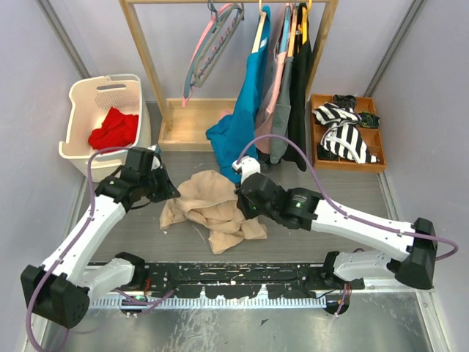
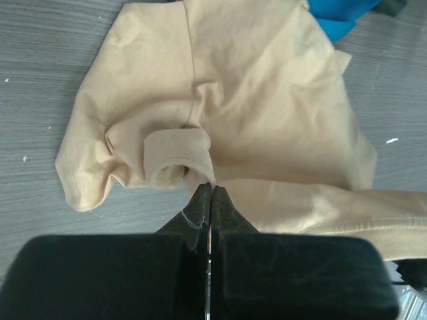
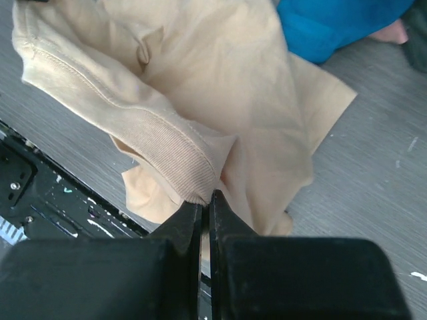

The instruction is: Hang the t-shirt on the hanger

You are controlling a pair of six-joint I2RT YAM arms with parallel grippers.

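The beige t-shirt (image 1: 212,202) lies crumpled on the grey floor, its upper edge raised between my two grippers. On its left side my left gripper (image 1: 176,195) is shut, with a fold of the shirt (image 2: 177,150) running into its fingertips in the left wrist view. My right gripper (image 1: 237,193) is shut on the shirt's ribbed edge (image 3: 190,173), which the right wrist view shows pinched at the tips. Grey and pink hangers (image 1: 212,48) hang from the rack's rail (image 1: 190,1), no shirt on them.
A blue garment (image 1: 245,110) and several others hang on the rack, the blue one reaching close to the t-shirt. Back left stands a white basket (image 1: 77,139) with a red cloth (image 1: 113,130). A wooden tray (image 1: 352,167) of striped clothes sits back right.
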